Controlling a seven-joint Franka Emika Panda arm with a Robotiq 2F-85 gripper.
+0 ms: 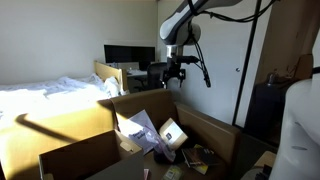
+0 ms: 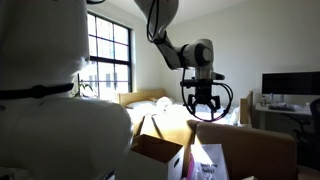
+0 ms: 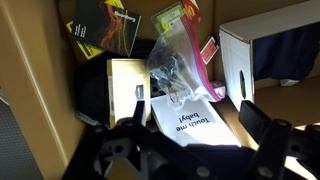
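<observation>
High above the items hangs my gripper [image 1: 181, 72], apart from everything below. In the wrist view my gripper's fingers [image 3: 262, 128] stand wide apart, with nothing held between them. Under the fingers lie a clear zip bag [image 3: 178, 62] with a pink seal and a flat white item [image 3: 195, 124] printed "Touch me baby!". A pale yellow box [image 3: 129, 84] lies left of them, and a black-and-yellow packet [image 3: 108, 27] is at the upper left. At the right is a white carton [image 3: 236, 65].
An open cardboard box [image 1: 92, 160] stands at the left in exterior view 1, also seen as a brown box [image 2: 158, 152] in exterior view 2. Brown walls [image 1: 222, 138] surround the items. Clear air surrounds the gripper.
</observation>
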